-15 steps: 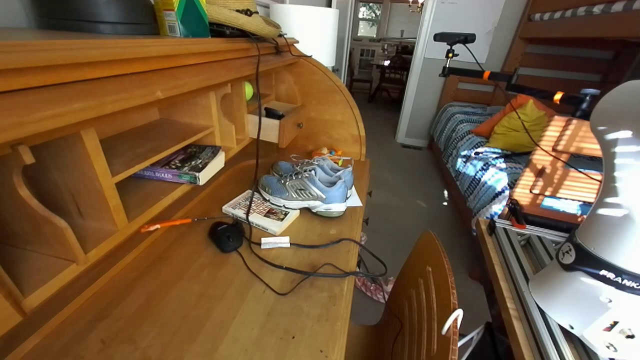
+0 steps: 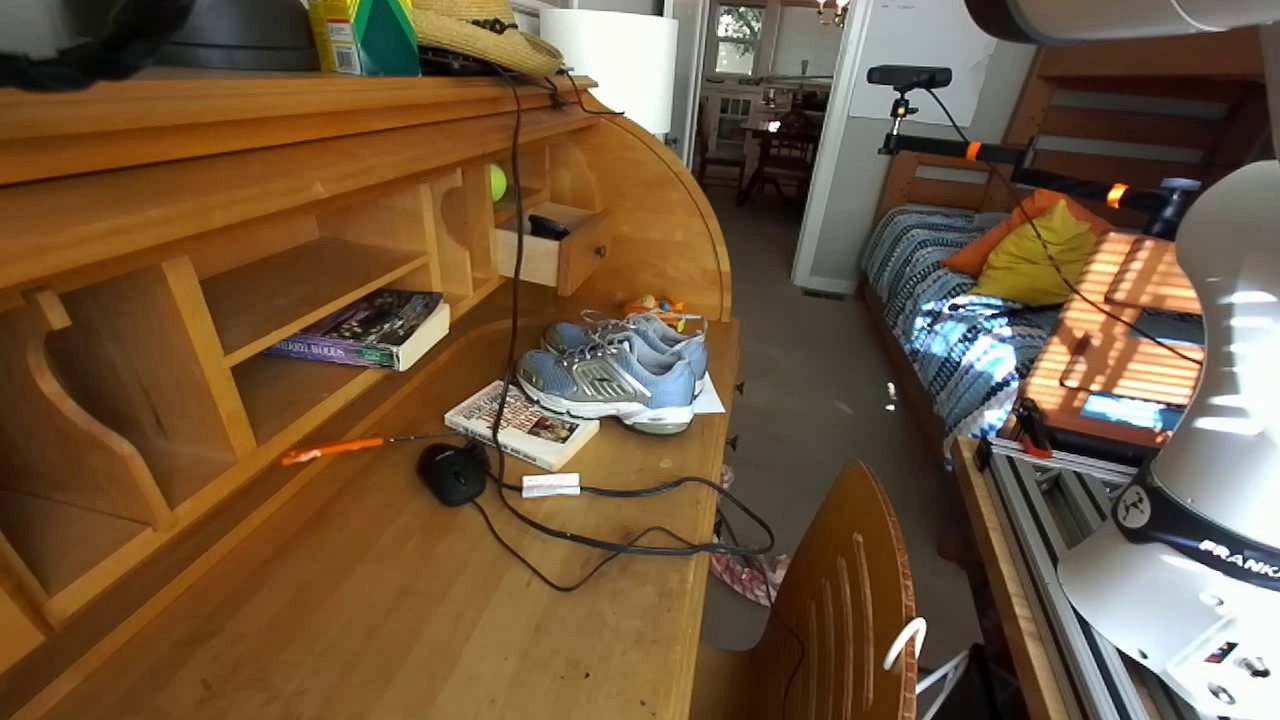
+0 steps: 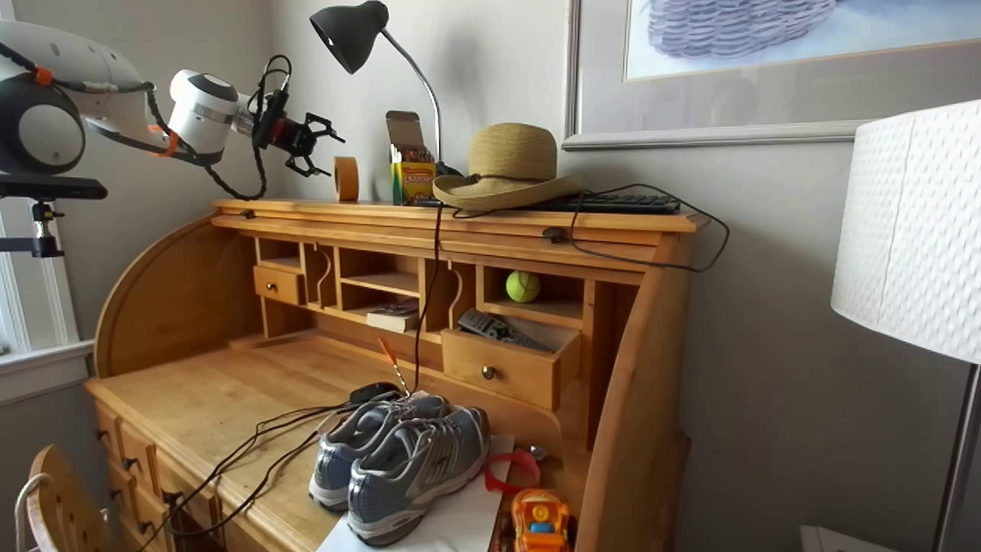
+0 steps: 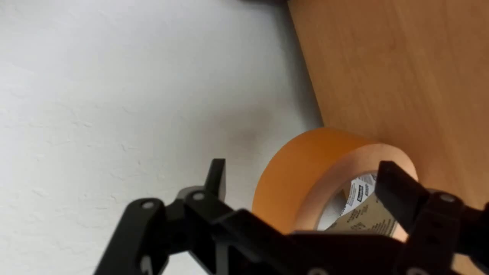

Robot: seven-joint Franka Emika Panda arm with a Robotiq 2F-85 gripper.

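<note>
A roll of orange tape (image 3: 346, 179) stands on edge on the desk's top shelf (image 3: 303, 204), at its left end. My gripper (image 3: 336, 156) hangs just left of the roll and slightly above the shelf, its fingers spread. Seen from the wrist, the tape roll (image 4: 293, 178) lies between the fingers of my open gripper. The right finger (image 4: 399, 188) overlaps the roll's hole, while the left finger (image 4: 216, 178) is over the wall side with a gap to the roll. Whether either finger touches the tape I cannot tell.
Right of the tape are a crayon box (image 3: 413, 180), a black lamp (image 3: 354, 37) and a straw hat (image 3: 511, 161). A keyboard (image 3: 625, 202) with a loose cable lies farther right. Shoes (image 3: 418, 469) stand on the desk below. The wall is close behind the shelf.
Part of the white arm and a dark shape at the upper left have come into exterior view 1. The desk's objects have not moved.
</note>
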